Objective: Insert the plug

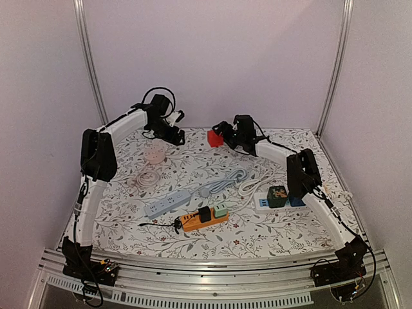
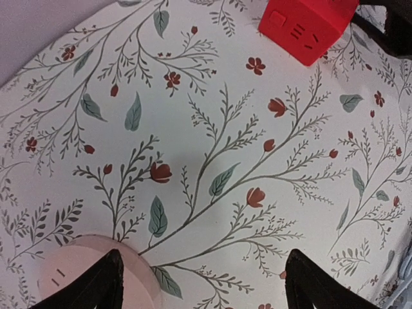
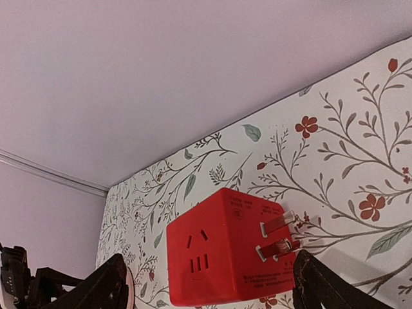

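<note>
A red cube plug rests at the back middle of the table. In the right wrist view the plug shows slots on one face and metal prongs on another. My right gripper is open at the cube, its fingers at either side in its own view; contact cannot be told. My left gripper stands open to the cube's left, with bare patterned cloth showing between its fingers. A round pink plug lies partly behind one left finger.
Toward the front lie a grey power strip, an orange strip with plugs in it, and a white strip bearing a dark cube. Coiled cables cover the middle. The back wall rises close behind the red cube.
</note>
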